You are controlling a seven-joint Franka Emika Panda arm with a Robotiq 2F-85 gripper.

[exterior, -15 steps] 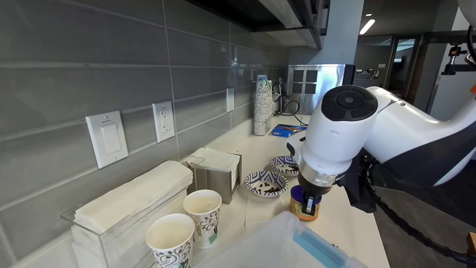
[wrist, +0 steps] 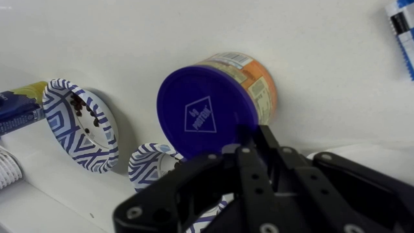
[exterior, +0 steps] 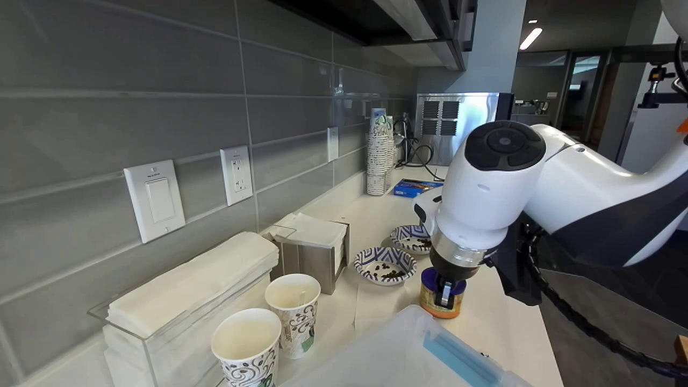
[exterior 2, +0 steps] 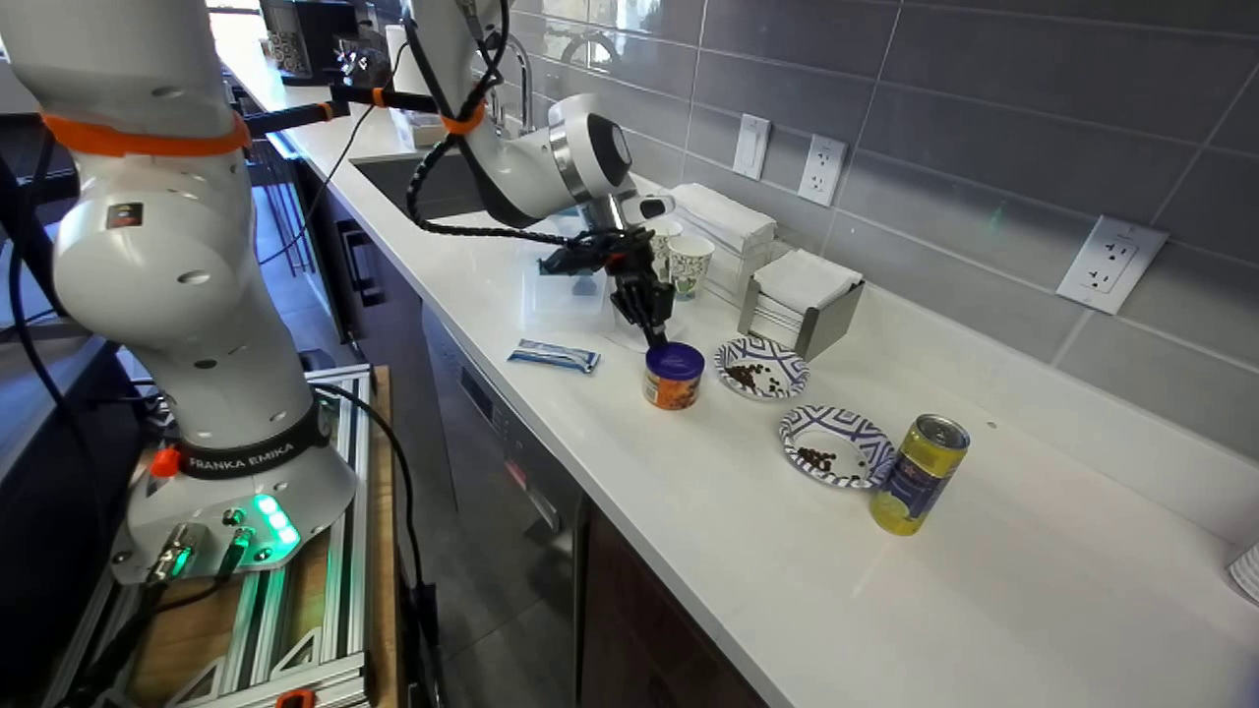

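Note:
An orange can with a purple lid (exterior 2: 674,391) stands upright on the white counter. In the wrist view its lid (wrist: 198,112) faces me, with the labelled side (wrist: 258,83) showing behind. My gripper is at the lid's edge, one fingertip over the purple top and the other just outside the rim. The fingers are close together, shut on the lid's rim. In exterior view 1 the gripper (exterior: 445,298) points down in front of the can (exterior: 430,303); the exact contact is partly hidden by the dark fingers.
Two patterned bowls (exterior 2: 761,346) (exterior 2: 814,427) hold small dark pieces. A yellow-blue can (exterior 2: 918,474) stands by the farther bowl. A blue-white wrapped bar (exterior 2: 555,355), paper cups (exterior: 294,316) and a translucent plastic container (exterior: 387,351) are near. The counter's right side in exterior view 2 has a stack of paper cups at the picture's edge.
The arm and gripper have shifted very slightly, and the can sits a touch farther right in exterior view 1. The gripper stays at the lid; the bowls and cups have not moved.

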